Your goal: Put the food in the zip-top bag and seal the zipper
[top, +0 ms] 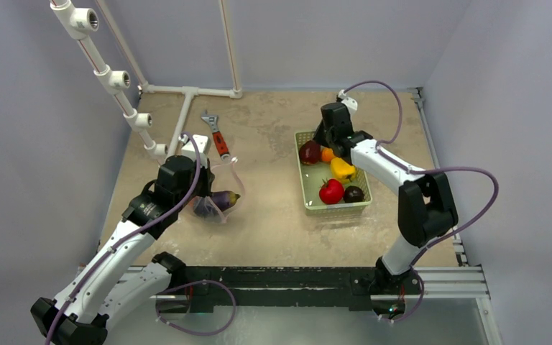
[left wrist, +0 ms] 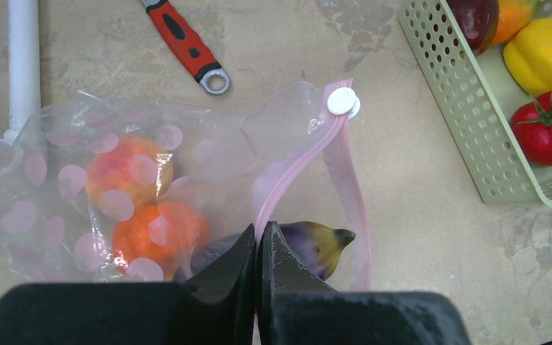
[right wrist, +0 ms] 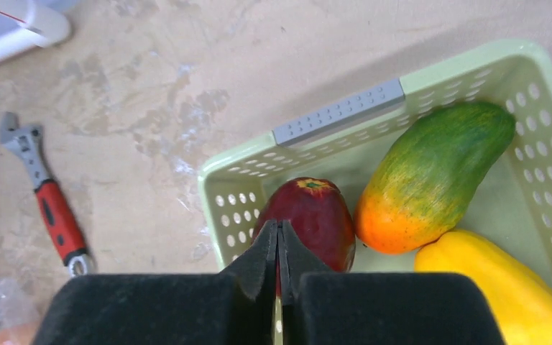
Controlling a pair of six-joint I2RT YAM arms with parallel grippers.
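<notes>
The dark red apple (right wrist: pixel 315 219) lies in the corner of the green basket (top: pixel 304 188), beside a green-orange papaya (right wrist: pixel 435 176). My right gripper is shut above the basket, its fingertips together with nothing between them; the apple is outside them, lower down. At left, the clear zip top bag (left wrist: pixel 215 151) with pink spots lies with its mouth spread. My left gripper is shut on the pink zipper edge of the bag. Inside the bag are a peach-coloured fruit (left wrist: pixel 126 169), an orange fruit (left wrist: pixel 162 233) and a purple eggplant (left wrist: pixel 313 244) near the mouth.
The basket also holds a yellow pepper (top: pixel 343 169), a red tomato (top: pixel 331 191) and a dark round item (top: pixel 353 194). A wrench (top: pixel 218 138) with a red handle lies behind the bag, near white pipes (top: pixel 181 118). Bare table separates bag and basket.
</notes>
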